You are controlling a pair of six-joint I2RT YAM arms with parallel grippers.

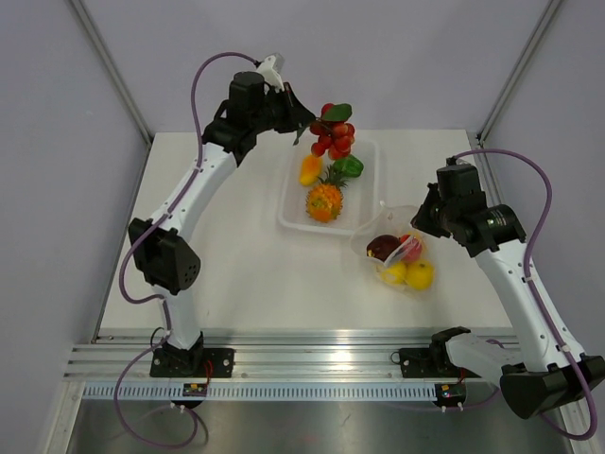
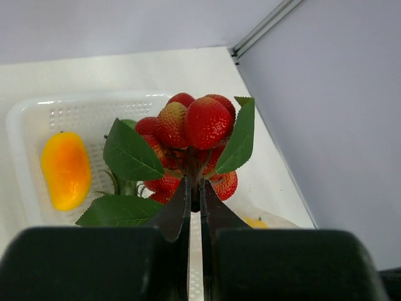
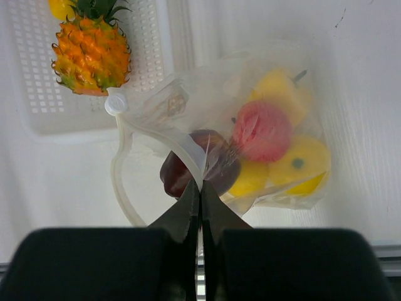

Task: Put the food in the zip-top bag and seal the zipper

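A bunch of red lychees with green leaves (image 1: pixel 335 132) hangs above the white basket, its stem shut in my left gripper. In the basket (image 1: pixel 298 213) lie an orange pineapple (image 1: pixel 324 202), a yellow mango (image 2: pixel 66 170) and a green pepper (image 1: pixel 349 165). A clear zip bag (image 3: pixel 282 56) holds a dark fruit (image 3: pixel 175 172), a red fruit (image 3: pixel 262 130) and several yellow fruits (image 3: pixel 299 163). My right gripper is shut at the bag's zipper edge; the white strip runs down to its tips.
The white table's left half (image 1: pixel 194 265) is clear. Walls stand behind and to both sides, and a metal rail runs along the front edge.
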